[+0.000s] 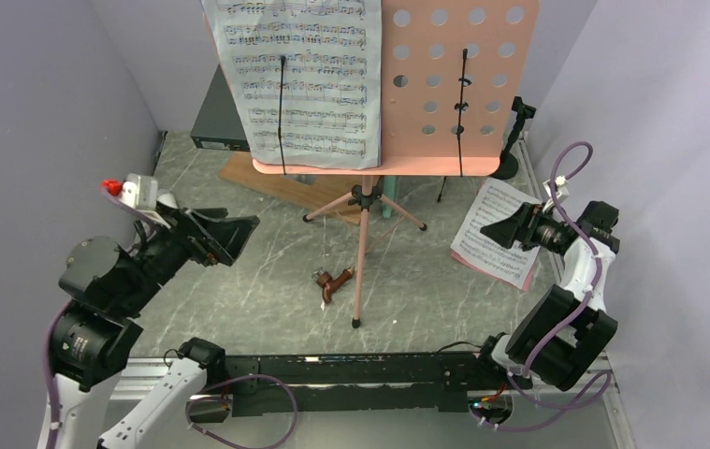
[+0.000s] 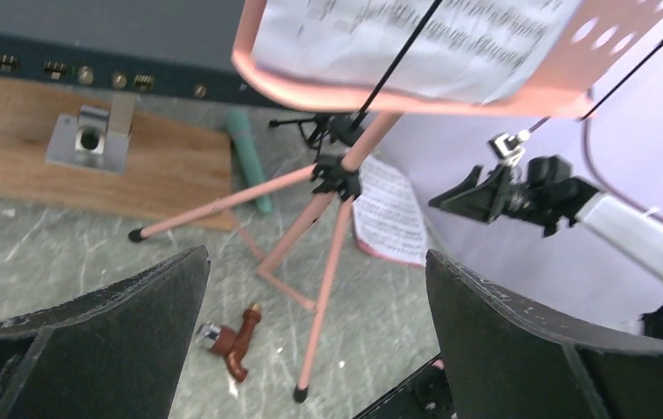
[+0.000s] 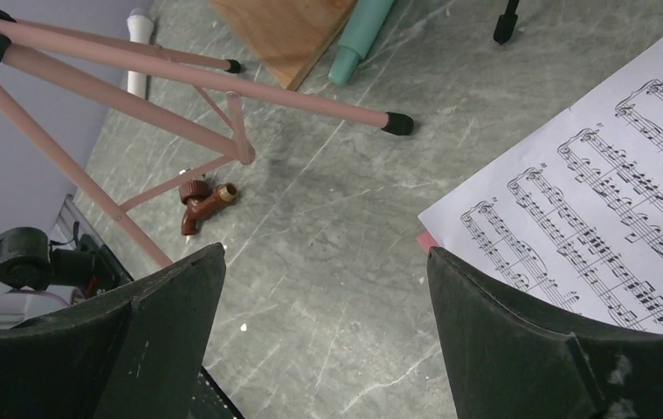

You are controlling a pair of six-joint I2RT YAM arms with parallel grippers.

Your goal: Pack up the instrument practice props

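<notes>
A pink music stand (image 1: 440,166) rises at the back middle on tripod legs. On its left half lies a sheet of music (image 1: 309,103), under a black clip arm. More sheet music (image 1: 493,224) rests on the floor at the right, a pink edge showing beneath it. My right gripper (image 1: 496,234) is above those floor sheets, its fingers (image 3: 520,349) apart with only floor and paper visible between them. On the left, raised high over the floor, my left gripper (image 1: 241,238) is open and empty; the stand legs and a brown pipe-like piece (image 2: 236,340) show between its fingers.
A wooden board (image 2: 170,148) and a green cylinder (image 2: 245,157) lie behind the tripod. A dark box (image 1: 220,117) stands at the back left, a black stand (image 1: 516,140) at the back right. Bare floor (image 1: 426,290) spreads right of the tripod.
</notes>
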